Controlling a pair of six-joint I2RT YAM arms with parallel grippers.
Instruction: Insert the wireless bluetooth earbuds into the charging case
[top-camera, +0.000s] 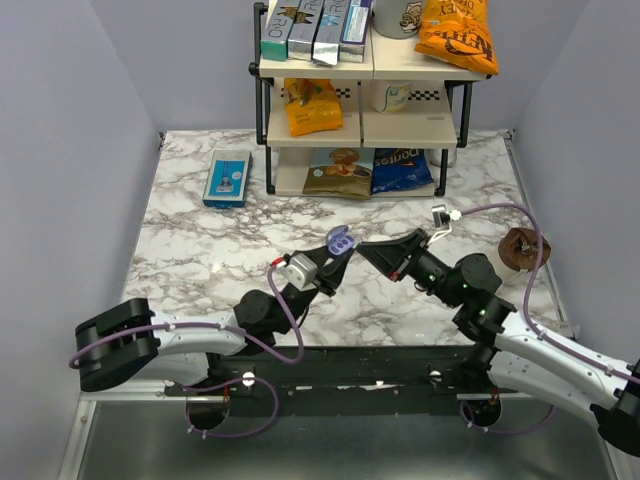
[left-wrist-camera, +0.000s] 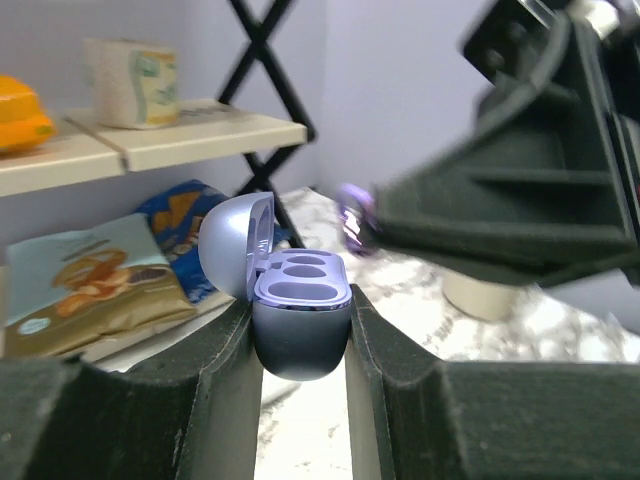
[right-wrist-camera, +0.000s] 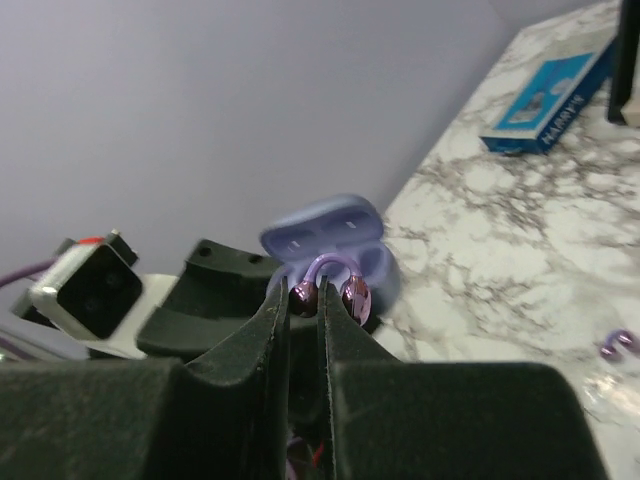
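My left gripper is shut on the charging case, a pale lavender case with its lid raised. Oval hollows show in its top face. Just to the right of the case, my right gripper is shut on a purple clip-shaped earbud. The earbud's curved band stands above the fingertips, with a shiny rounded end on either side. In the right wrist view it overlaps the case behind it; the left wrist view shows a gap between them. Another purple earbud lies on the marble table.
A blue box lies at the table's back left. The shelf rack with snack bags and boxes stands at the back. A brown round object sits at the right. Bare marble surrounds the arms.
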